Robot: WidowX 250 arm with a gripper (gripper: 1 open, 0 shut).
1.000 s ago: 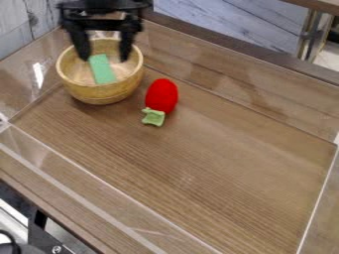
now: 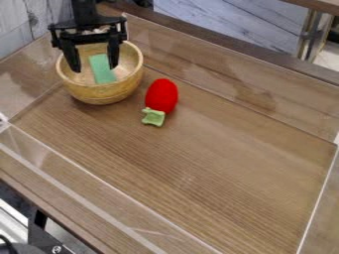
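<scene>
My black gripper [image 2: 87, 40] hangs over the back rim of a yellow bowl [image 2: 99, 91] at the upper left, open, its fingers reaching down toward the bowl's inside. A mint-green block [image 2: 102, 71] lies inside the bowl. Right of the bowl are a red oval object [image 2: 163, 95] and, just in front of it, a small light-green piece [image 2: 154, 117].
The wooden table [image 2: 212, 179] is clear across its front and right. A pale shelf edge [image 2: 302, 5] shows at the top right. The table's near edge cuts diagonally across the frame's lower-left corner.
My gripper has moved down and slightly left, from higher above the bowl to over the bowl's back part, and appears smaller. The bowl and other objects have stayed put.
</scene>
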